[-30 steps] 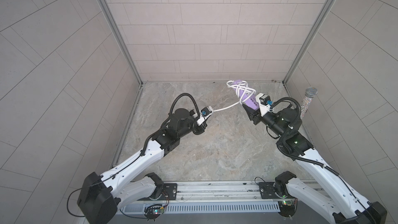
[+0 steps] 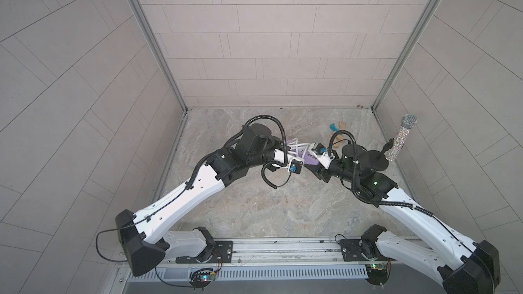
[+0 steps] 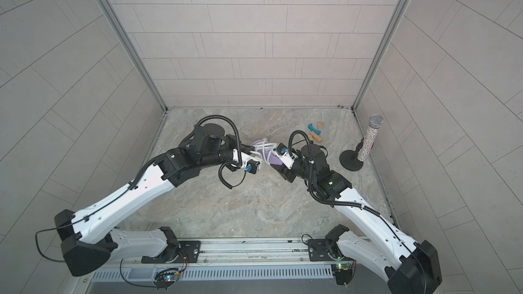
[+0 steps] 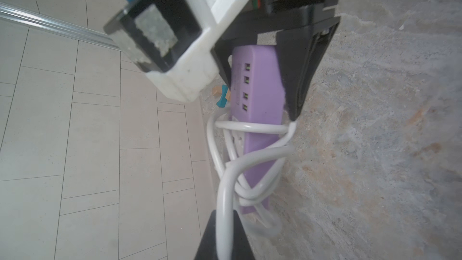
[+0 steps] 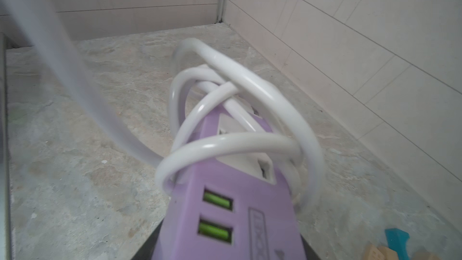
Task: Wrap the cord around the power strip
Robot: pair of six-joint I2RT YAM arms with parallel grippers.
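The purple power strip (image 4: 259, 77) has white cord (image 4: 255, 154) looped several times around it, with crossings over the socket face. My right gripper (image 2: 314, 166) holds the strip near its USB end, fingers either side of it in both wrist views. My left gripper is shut on a free run of the cord, which passes between its fingers at the bottom of the left wrist view. In the top views the two grippers are close together over the middle of the floor, the wrapped strip between them, partly hidden by the arms.
A microphone on a black stand (image 3: 351, 160) stands at the right. A small blue piece (image 3: 313, 129) and wooden pieces (image 3: 316, 137) lie behind my right gripper. The front of the stone floor (image 2: 283, 212) is clear.
Both grippers have closed in on each other. The left has moved up and right with the cord; the right has moved left and down with the strip.
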